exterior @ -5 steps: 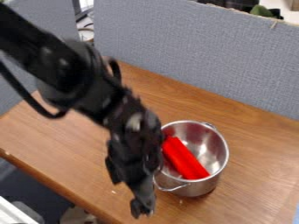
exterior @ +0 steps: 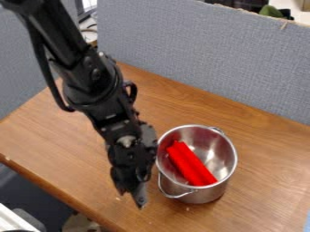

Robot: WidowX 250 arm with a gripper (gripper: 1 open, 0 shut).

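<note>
A steel pot (exterior: 208,188) with side handles stands on the wooden table (exterior: 266,190), right of the centre. A red cylindrical object (exterior: 190,165) lies inside it, slanting along its length. The black arm comes down from the upper left, and its gripper (exterior: 130,190) points down just left of the pot, low near the table's front. The gripper looks shut, with nothing visible between its fingers, though their tips are small and dark.
Grey padded walls (exterior: 206,59) close off the back and left. Bare table lies to the left and the right of the pot. The table's front-left edge drops to a darker area with a white object (exterior: 14,222).
The gripper has risen slightly from the front edge of the view, and the arm above it has swung right, more upright. The pot and the red object look unmoved.
</note>
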